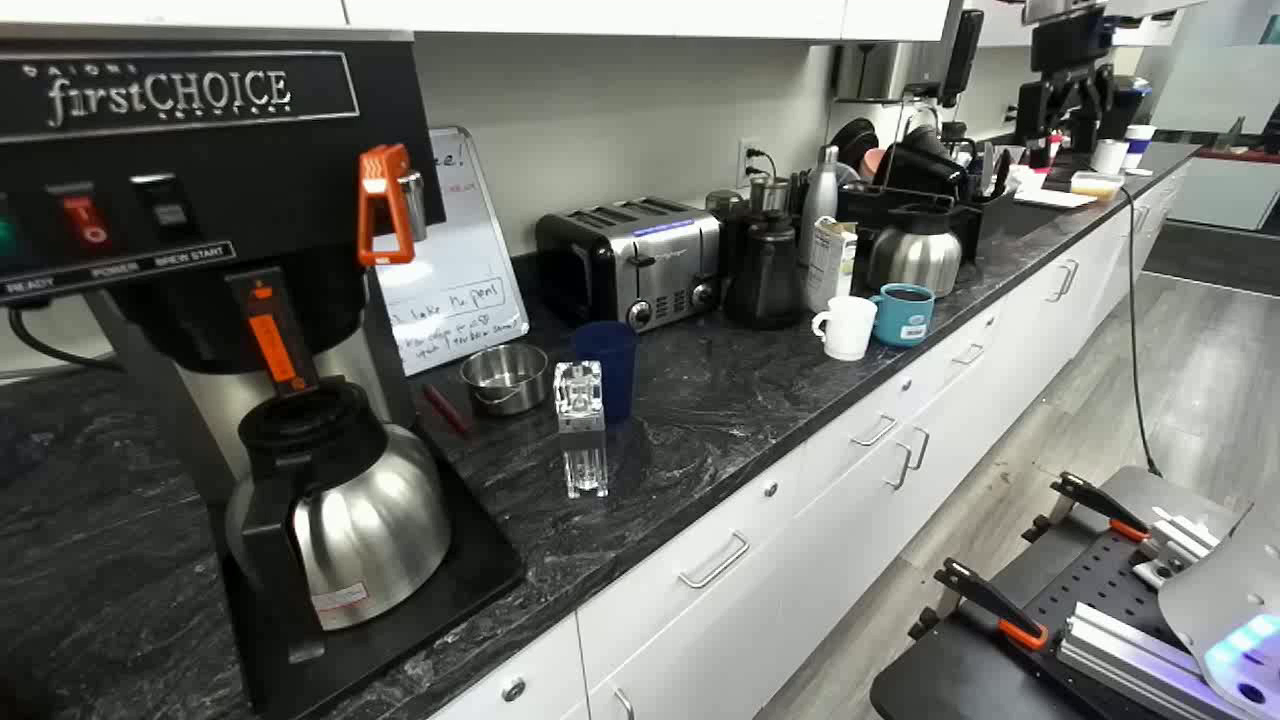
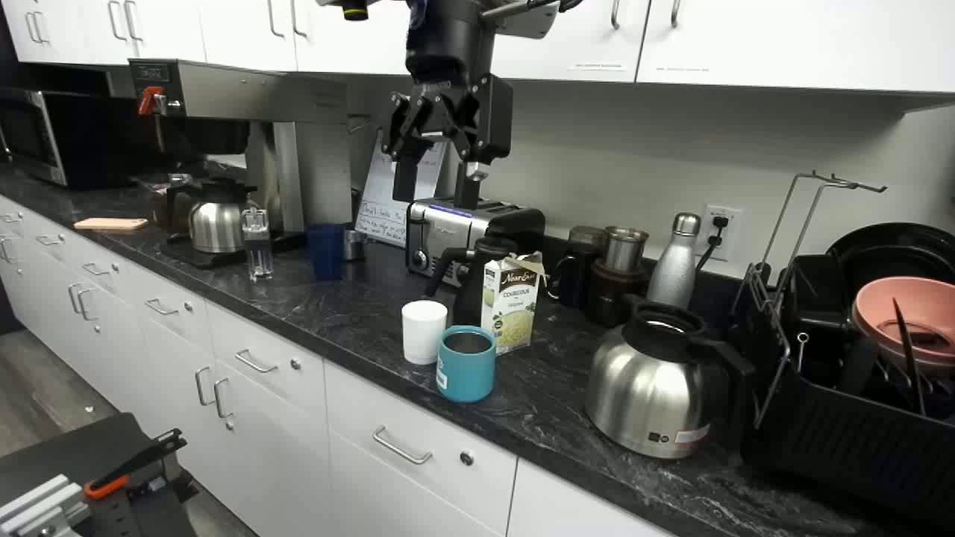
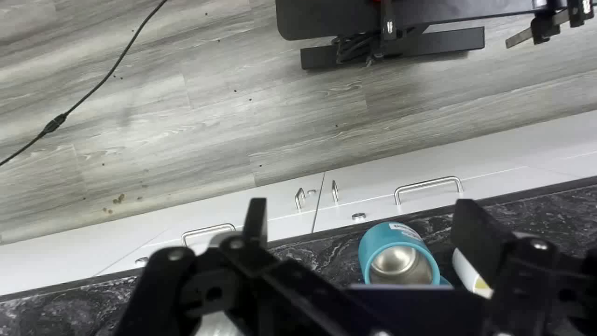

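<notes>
My gripper (image 2: 436,189) hangs open above the counter, pointing down, with nothing between its fingers. Its two black fingers stand wide apart in the wrist view, where a teal mug (image 3: 386,241) shows between and below them, apart from both. That mug looks empty, with a bare metal inside. Part of a white mug (image 3: 465,269) appears beside it, mostly covered by the right finger. Exterior view 2 has the white mug (image 2: 423,333) and the teal mug (image 2: 465,371) upright near the counter's front edge. Exterior view 1 catches the gripper (image 1: 1065,138) at the top right.
Behind the mugs stand a couscous carton (image 2: 512,304) and a toaster (image 2: 448,228). A steel carafe (image 2: 649,389) and a crowded dish rack (image 2: 850,456) lie to the right. Leftward are a blue cup (image 2: 324,252), a clear acrylic block (image 2: 257,246) and the coffee maker (image 2: 313,143).
</notes>
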